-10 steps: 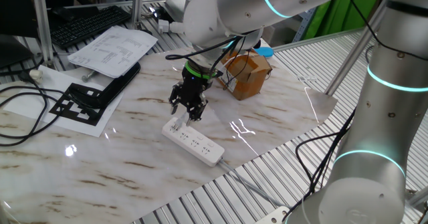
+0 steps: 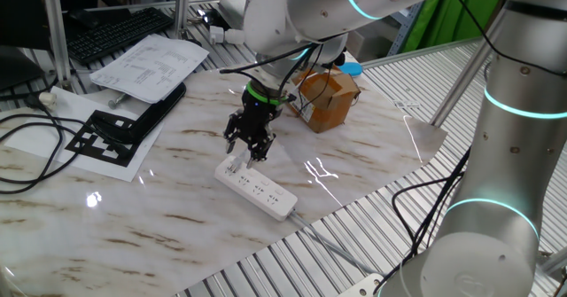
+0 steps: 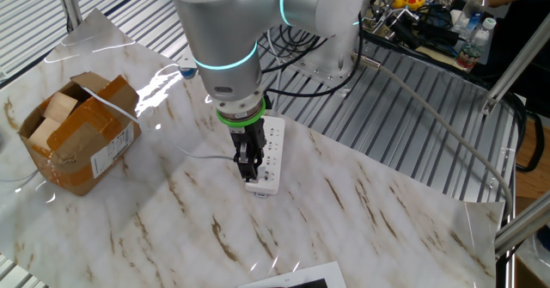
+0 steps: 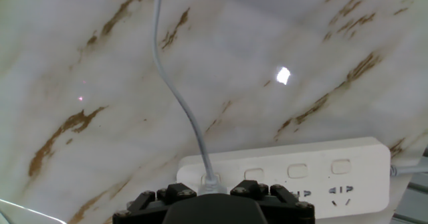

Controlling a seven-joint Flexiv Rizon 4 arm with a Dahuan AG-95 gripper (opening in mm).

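A white power strip point(image 2: 257, 191) lies on the marble-patterned table, its sockets facing up. A pale plug point(image 4: 212, 188) with a grey cable point(image 4: 175, 93) stands at one end socket; how deep it sits does not show. My gripper point(image 2: 239, 156) points down over that end, with its black fingers on either side of the plug. In the wrist view the gripper covers the near part of the strip and the plug's lower part. Whether the fingers press on the plug is hidden. From the other side, the arm partly covers the strip point(image 3: 271, 155).
An open cardboard box point(image 3: 86, 137) stands on the table, clear of the strip. A printed marker sheet point(image 2: 106, 142), with a black object and papers point(image 2: 149, 66) beside it, lies across the table. The strip's cord point(image 2: 332, 244) runs off over the slatted surface.
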